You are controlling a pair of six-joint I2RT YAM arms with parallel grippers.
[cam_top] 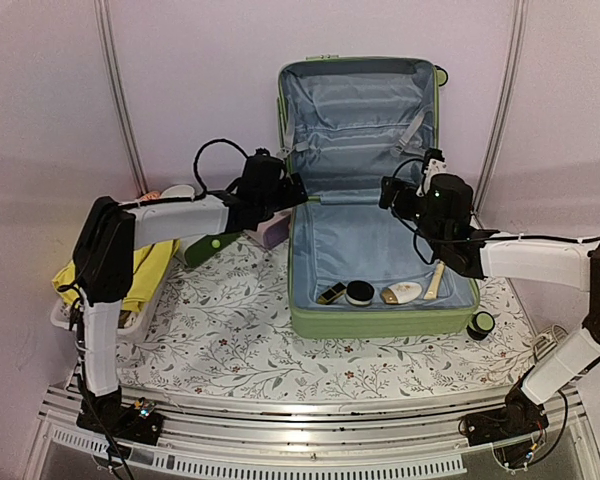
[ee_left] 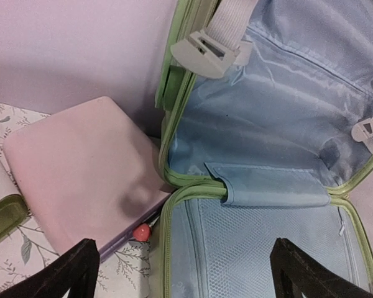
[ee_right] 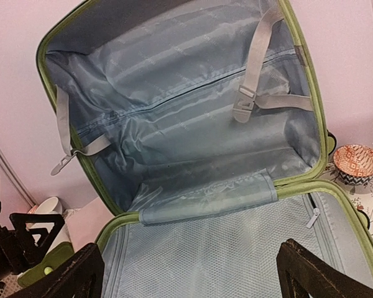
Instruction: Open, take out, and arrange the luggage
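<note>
The green suitcase (cam_top: 385,325) stands open, its lid (cam_top: 360,110) upright with grey straps (ee_right: 252,81) in it. In the base lie a dark round case (cam_top: 359,292), a small black-and-gold item (cam_top: 331,293), a cream bottle (cam_top: 401,292) and a pale tube (cam_top: 434,280). My left gripper (cam_top: 292,188) is open by the suitcase's left hinge corner, with nothing between its fingers. My right gripper (cam_top: 396,192) is open over the back of the base, empty.
At the left are a bin with yellow cloth (cam_top: 145,270), a green box (cam_top: 210,250) and a pink box (ee_left: 84,161). A patterned bowl (ee_right: 357,162) sits at back right, one of the suitcase's wheels at its front right corner. Front left table is clear.
</note>
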